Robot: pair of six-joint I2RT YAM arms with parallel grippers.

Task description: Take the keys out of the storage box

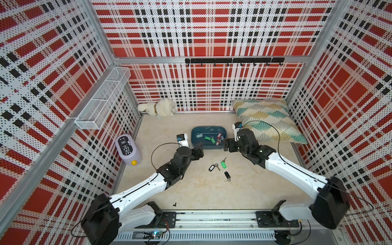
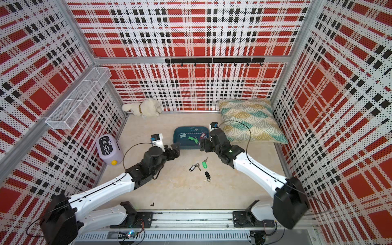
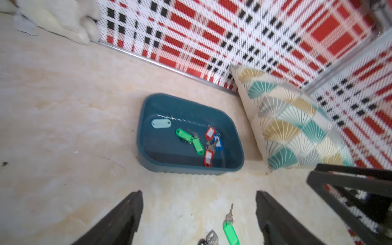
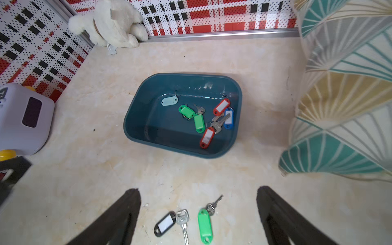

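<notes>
The teal storage box (image 4: 163, 126) holds several tagged keys, with green (image 4: 199, 122), red (image 4: 207, 138) and blue (image 4: 228, 119) tags, plus a pale tag (image 4: 169, 100). In front of it on the table lie keys with a green tag (image 4: 205, 226), a black-rimmed tag (image 4: 165, 223) and a black fob (image 1: 227, 175). My left gripper (image 1: 197, 153) is raised at the box's front left, my right gripper (image 1: 227, 145) at its front right. Both show fingers apart with nothing between them.
A patterned pillow (image 1: 267, 120) fills the back right. A plush toy (image 1: 163, 107) lies at the back left, a lilac container (image 1: 132, 155) at the left, below a wire basket (image 1: 102, 102). The left of the table is mostly clear.
</notes>
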